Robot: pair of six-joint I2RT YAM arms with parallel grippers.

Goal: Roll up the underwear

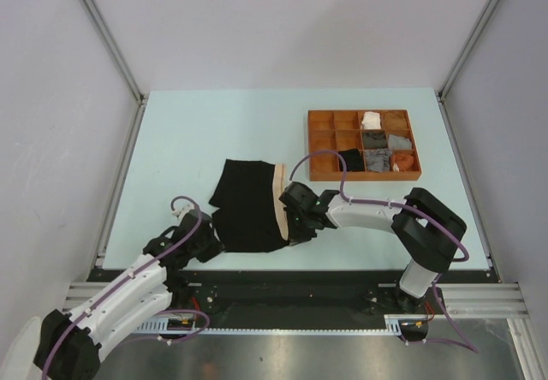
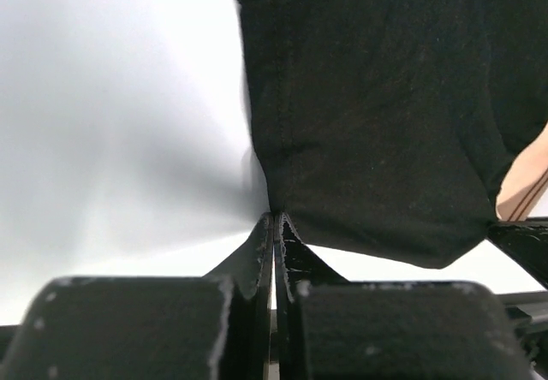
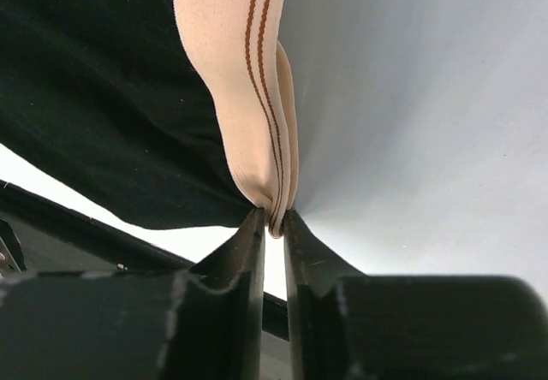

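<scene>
The black underwear lies flat on the pale table, its peach waistband along the right side. In the left wrist view my left gripper is shut at the cloth's near-left corner, where the fabric runs to a point between its tips. In the right wrist view the waistband, with two brown stripes, bunches and narrows into my right gripper, whose fingers close around its folded near end with a small gap left by the cloth. From above, both arms hide these corners.
A brown wooden organizer with several folded cloths in its compartments stands at the back right. Bare table lies to the left and behind the underwear. The table's dark front edge runs close to both grippers.
</scene>
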